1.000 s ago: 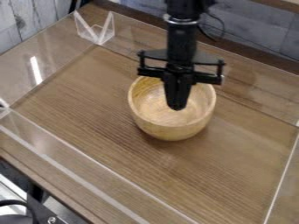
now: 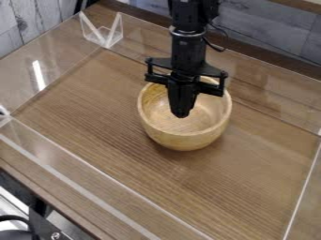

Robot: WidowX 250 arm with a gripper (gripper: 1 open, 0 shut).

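My black gripper (image 2: 186, 92) hangs down from the top centre over a cream, oval bowl (image 2: 182, 136) on the wooden table. Its lower tips reach into the upper part of the bowl's opening. I cannot tell whether the fingers are open or shut, or whether they touch the bowl. The inside of the bowl looks empty where it is not hidden by the gripper.
The wooden tabletop (image 2: 75, 131) is mostly clear to the left, right and front. A clear plastic object (image 2: 105, 30) stands at the back left. A dark cable (image 2: 15, 228) shows at the bottom left corner.
The gripper has shifted slightly from where it was, and its head has changed pose over the bowl. The bowl looks to be in the same place.
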